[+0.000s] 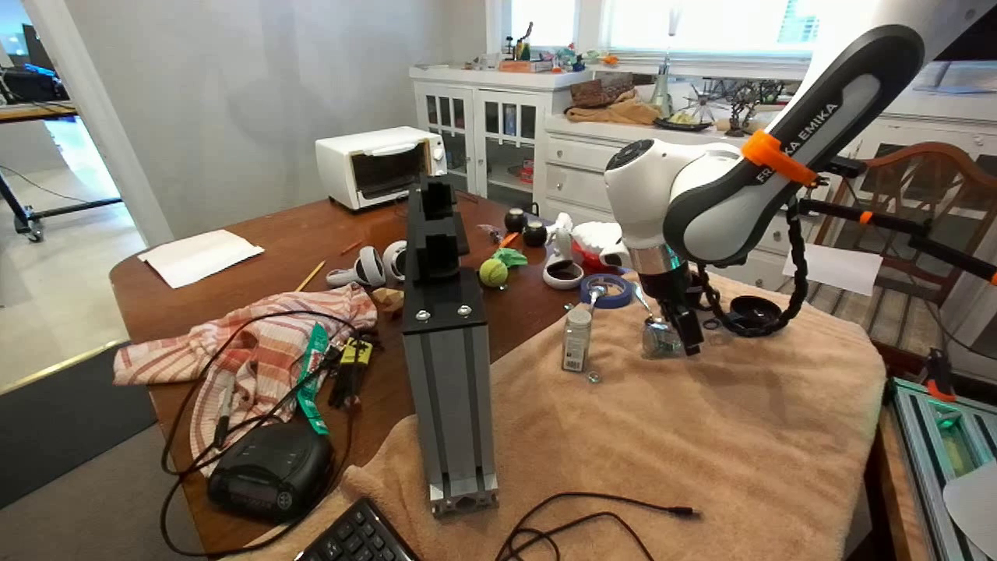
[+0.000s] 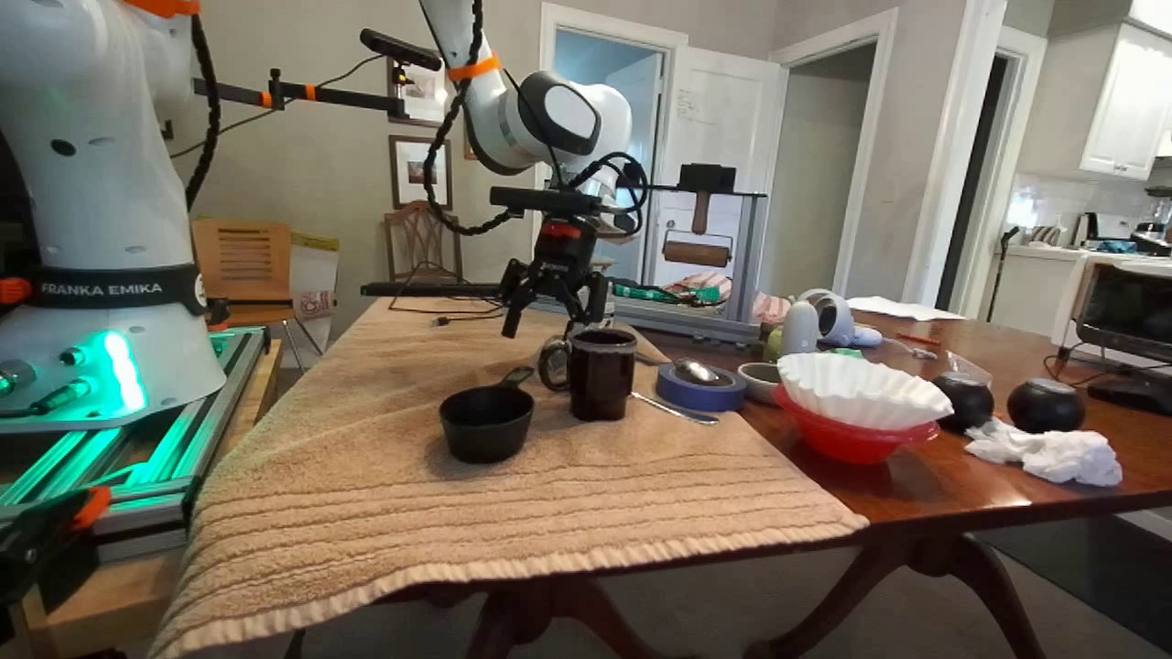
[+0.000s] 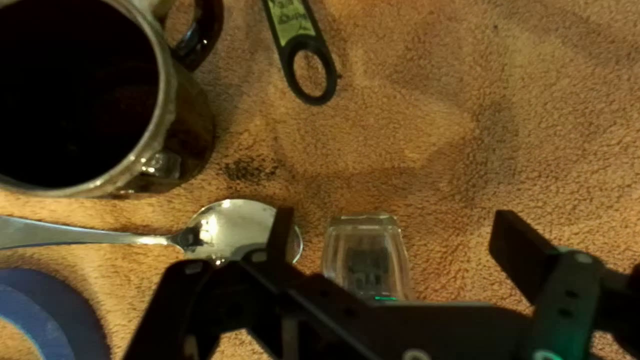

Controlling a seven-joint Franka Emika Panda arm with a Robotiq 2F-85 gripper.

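Observation:
My gripper stands open in the wrist view, one finger at each side of a small clear glass (image 3: 367,255). The glass lies between the fingers' lines, nearer the left one, and its lower part is hidden by the gripper body. The left fingertip overlaps the bowl of a metal spoon (image 3: 231,231). In exterior view 1 the gripper (image 1: 689,329) hangs just right of the glass (image 1: 660,347). A dark mug (image 2: 602,379) stands in front of the gripper (image 2: 555,323) in exterior view 2. Nothing is held.
A black measuring cup (image 2: 486,428) sits beside the mug. Blue tape (image 2: 700,389) lies near the spoon, and a capped clear jar (image 1: 576,342) stands left of the glass. A tall metal frame (image 1: 453,402) rises farther left. The towel's front area (image 1: 710,439) is mostly bare.

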